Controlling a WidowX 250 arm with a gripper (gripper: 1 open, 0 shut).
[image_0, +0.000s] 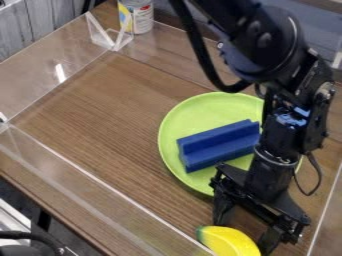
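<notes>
The black gripper is low at the bottom right, open, its fingers down over a yellow banana-like object near the front edge of the wooden table. Whether the fingers touch it is hard to tell. Behind the gripper lies a green plate with a blue block on it, partly hidden by the arm.
A can and a white item stand at the back left. The left and middle of the wooden table are bare, bordered by clear plastic walls.
</notes>
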